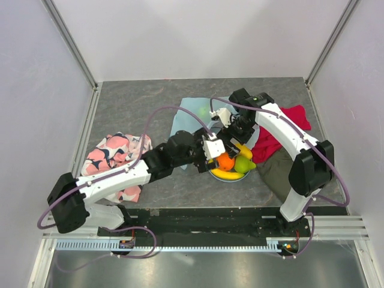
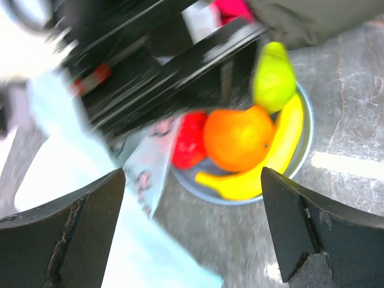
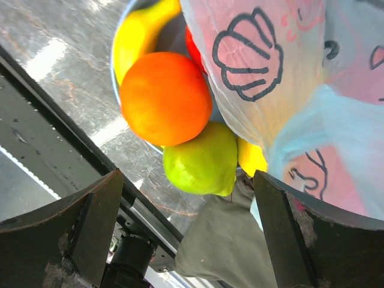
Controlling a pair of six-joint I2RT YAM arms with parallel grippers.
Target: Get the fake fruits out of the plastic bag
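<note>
A bowl (image 2: 187, 180) holds a red fruit (image 2: 189, 138), an orange fruit (image 2: 237, 137), a banana (image 2: 252, 180) and a green pear (image 3: 198, 161). The printed plastic bag (image 3: 252, 60) lies over part of the bowl and beside it in the right wrist view. My left gripper stands open at the bowl's left side, nothing between its fingers. My right gripper is open over the bowl's edge, near the pear and bag. In the top view both grippers partly hide the bag and fruit.
A patterned cloth (image 1: 108, 156) lies at the left; a red cloth (image 1: 282, 132) and dark olive cloth (image 1: 276, 174) lie at the right. The grey table (image 1: 138, 102) is clear at the back left.
</note>
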